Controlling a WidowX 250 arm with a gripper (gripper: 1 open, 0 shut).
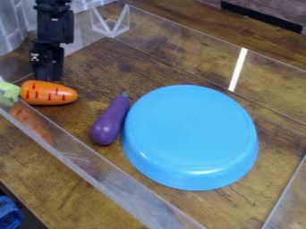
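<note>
The black gripper [48,63] hangs at the upper left, low over the wooden surface, just behind an orange carrot [48,93] that lies on its side; whether its fingers are open or shut is too small and dark to tell. A purple eggplant [110,120] lies right of the carrot. A large light-blue disc [191,134], like an upturned plate, covers much of the centre right. The carrot's pale green leafy top is at the left edge.
Clear walls [131,183] border the wooden area [167,49]. A blue object [7,213] lies outside at the lower left. The back middle of the surface is free.
</note>
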